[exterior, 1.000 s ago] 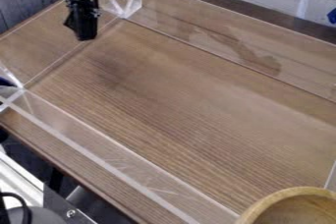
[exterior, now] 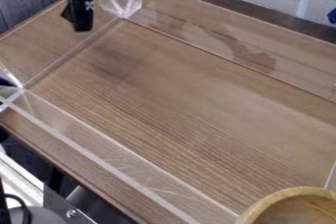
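My dark gripper (exterior: 82, 20) hangs over the wooden floor at the upper left, just left of a clear plastic corner (exterior: 121, 2). Its fingers are small and dark in this view; I see nothing clearly held between them. The transparent-walled tray (exterior: 197, 95) has a bare wooden floor.
A round wooden bowl (exterior: 292, 208) sits at the bottom right corner. A blue object (exterior: 331, 12) is at the top right edge. Dark cables and parts lie at the lower left, outside the tray. The middle of the wooden floor is clear.
My gripper has shifted slightly, rising a little and moving a bit left. The rest of the scene looks the same.
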